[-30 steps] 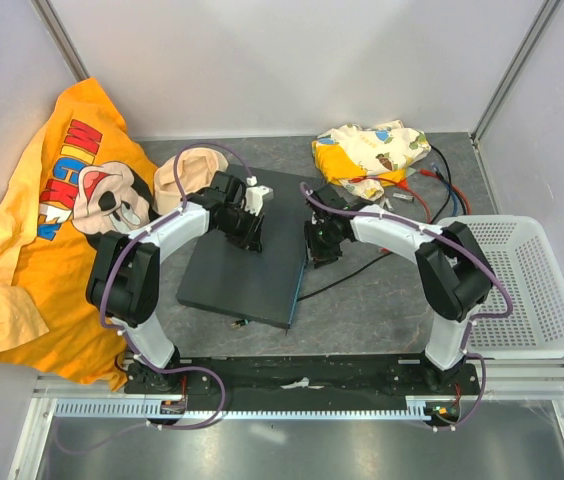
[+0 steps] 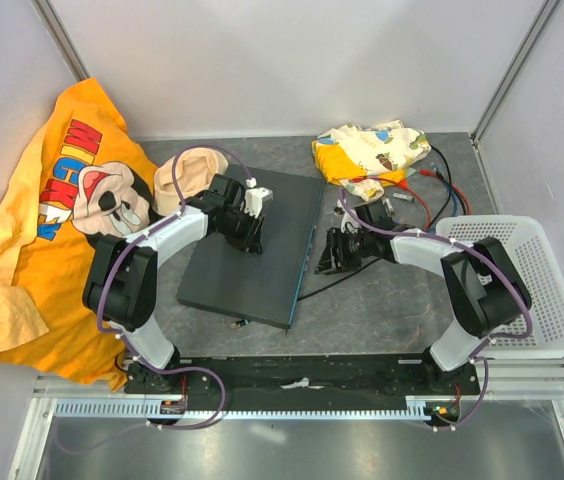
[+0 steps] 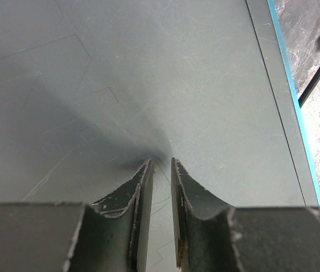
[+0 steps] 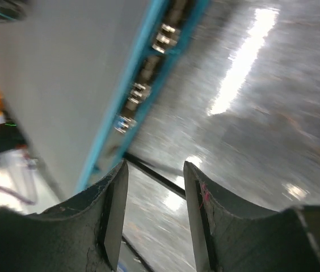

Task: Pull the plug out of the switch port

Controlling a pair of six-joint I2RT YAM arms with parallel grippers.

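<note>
The dark switch box lies flat in the middle, its blue-edged port strip along its right side. A black cable runs from the lower end of the strip. My left gripper hovers over the box's top, its fingers part open with nothing between them. My right gripper is beside the port side, fingers apart, over the cable but not visibly holding it; the right wrist view is partly blurred.
An orange cloth covers the left, a beige hat sits behind my left arm, a patterned cloth and loose cables lie at the back right, and a white basket stands at the right.
My right gripper moved away from the box to the right. My left arm has barely moved.
</note>
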